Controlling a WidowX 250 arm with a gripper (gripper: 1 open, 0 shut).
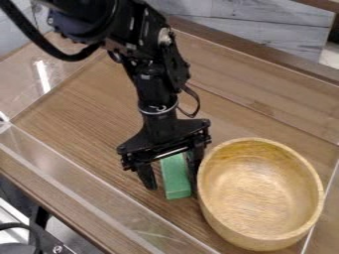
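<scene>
My black gripper (pixel 169 169) is lowered over a green block (pixel 177 185) on the wooden table, its open fingers around the block's upper part. The block lies just left of a large pale wooden bowl (pixel 260 189). Part of the block is hidden under the gripper.
The bowl takes up the right front of the table. The table is clear to the left and behind. A cable hangs at the lower left, beside the table's edge.
</scene>
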